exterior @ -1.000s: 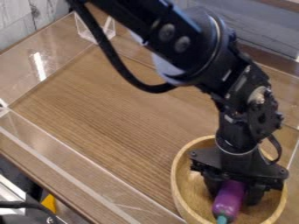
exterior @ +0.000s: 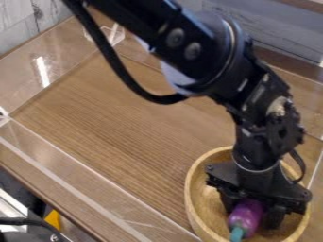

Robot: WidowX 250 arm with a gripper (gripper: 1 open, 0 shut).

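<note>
My gripper point(exterior: 258, 195) is down inside a round tan bowl point(exterior: 203, 194) at the bottom right, its black fingers around a purple object with a pale teal end point(exterior: 241, 223). Whether the fingers are closed on that object or only beside it I cannot tell; the arm and housing hide much of the bowl's inside.
A wooden table point(exterior: 108, 123) is clear across the left and middle. A clear container point(exterior: 104, 26) stands at the top left. Transparent edging runs along the table's left side, with a dark area and cables at the lower left.
The gripper has shifted very slightly within the bowl, and the teal end of the purple object shows a little differently. The rest is unchanged.
</note>
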